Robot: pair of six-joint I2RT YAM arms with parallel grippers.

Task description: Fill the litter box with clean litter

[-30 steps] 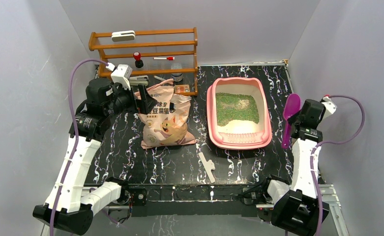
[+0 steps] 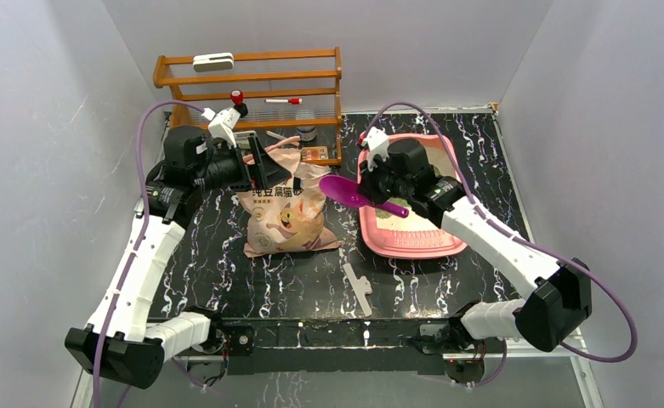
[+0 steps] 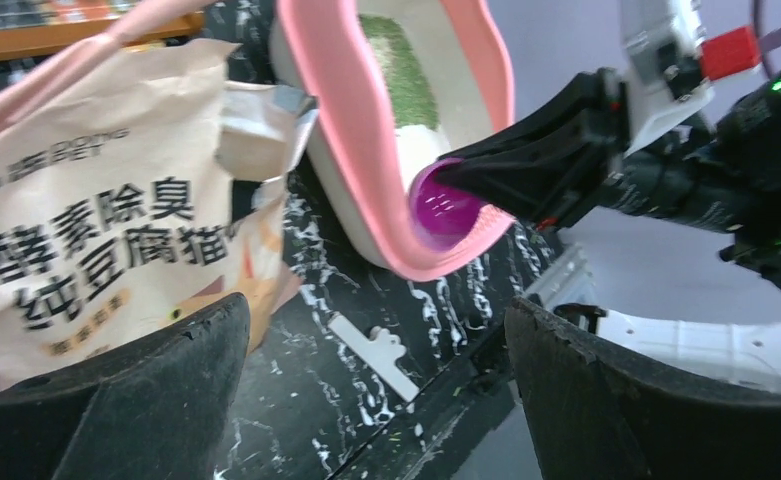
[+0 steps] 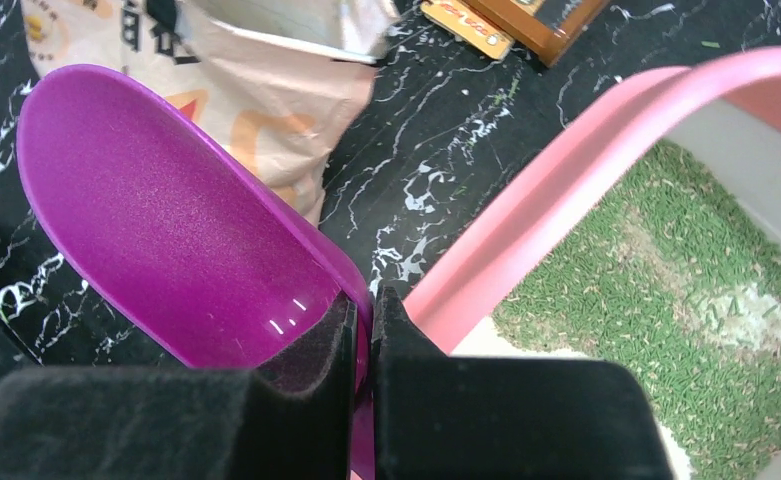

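Observation:
The paper bag of litter (image 2: 281, 221) stands upright in the centre-left, its top open. To its right is the pink litter box (image 2: 413, 246), green pellets and a pale layer inside. My right gripper (image 2: 366, 194) is shut on a purple scoop (image 2: 341, 189), held over the box's left edge toward the bag; in the right wrist view the scoop's bowl (image 4: 166, 210) looks empty. My left gripper (image 2: 260, 170) is open above the bag's top; in the left wrist view its two fingers stand wide apart with nothing between.
A wooden rack (image 2: 252, 78) with small items stands behind the bag. A flat pale tool (image 2: 355, 289) lies near the front edge. Grey walls close in the sides and back.
My right gripper has carried the scoop left from the far right across the box toward the bag. My left arm has moved slightly right.

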